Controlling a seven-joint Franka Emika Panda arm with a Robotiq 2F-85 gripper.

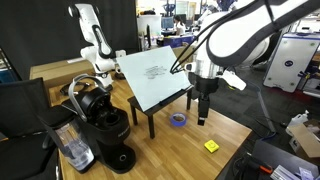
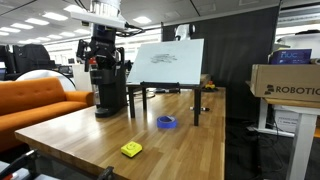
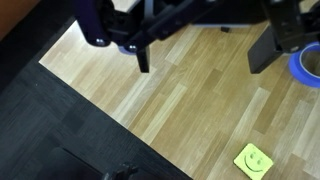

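Note:
My gripper [image 1: 195, 110] hangs above the wooden table, pointing down. In the wrist view its two dark fingers [image 3: 262, 55] stand wide apart, open, with only bare wood between them. A yellow block with a smiley face [image 3: 253, 161] lies on the table at the lower right of that view. At the right edge there, a blue ring [image 3: 298, 68], like a tape roll, is partly cut off. Exterior view 2 has the yellow block [image 2: 131, 149] near the table's front and the blue ring [image 2: 166, 122] farther back, before the board stand.
A white board [image 1: 152, 75] leans on a dark stand behind the ring. The black coffee machine [image 1: 103, 122] occupies the table's left side in exterior view 1. Around the yellow block the tabletop [image 2: 85, 135] is clear. A cardboard box [image 2: 288, 82] stands off to the right.

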